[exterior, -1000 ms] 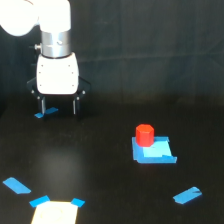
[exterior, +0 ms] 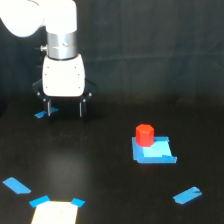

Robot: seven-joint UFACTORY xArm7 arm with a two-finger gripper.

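Observation:
A small red block is at the upper left part of a pale square edged with blue tape, right of the middle of the camera view. Its top looks rounded or many-sided. At the upper left, well away from the block, my gripper hangs from the white arm. Its two dark fingers stand apart with nothing visible between them.
A bright pale square with blue tape at its corners is cut off by the bottom edge. Blue tape strips lie at the left, the right and near the gripper. Otherwise the dark table is clear.
The arm and gripper have shifted a little to the right and slightly down in the view. The red block and the taped squares stay where they were.

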